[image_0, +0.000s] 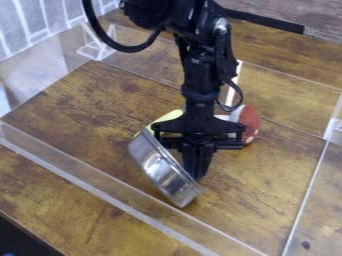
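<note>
My gripper (198, 145) is low over the wooden table, shut, at the upper edge of a steel pot (163, 172), which stands steeply tilted on its side. Whether anything thin is between the fingers is hidden. Behind the gripper, a yellow-green item (173, 117) and a red round object (247, 119) show partly.
The wooden table (80, 110) is clear at the left. Clear plastic pieces (100, 42) stand at the upper left. A pale strip runs along the lower left, and another edge lies at the right.
</note>
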